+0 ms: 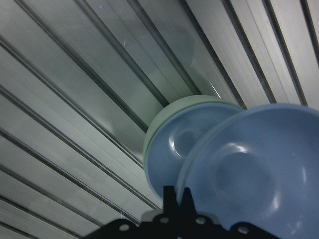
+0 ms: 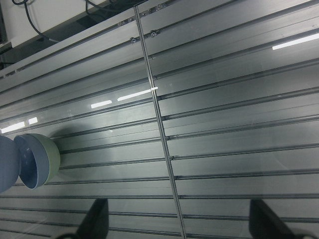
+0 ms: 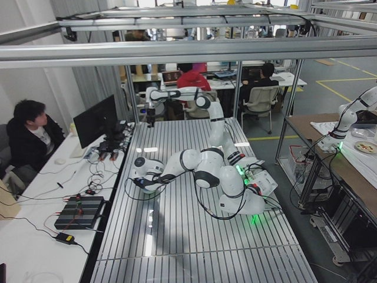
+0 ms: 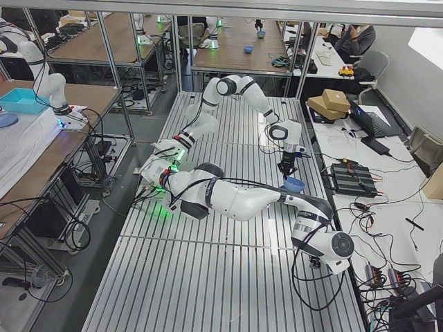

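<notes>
My left gripper is shut on the rim of a blue bowl in the left wrist view. Below that bowl, partly covered by it, another blue bowl sits in a pale green bowl. The same stack is at the left of the right wrist view, beside the held bowl. My right gripper is open over bare slatted table, its fingers wide apart, away from the bowls. In the camera right view, the blue bowl is below the far arm's gripper.
The slatted table is largely clear. A white side desk with monitor, black boxes and cables runs along one edge. A seated person is beside it. Metal frame posts stand around the table.
</notes>
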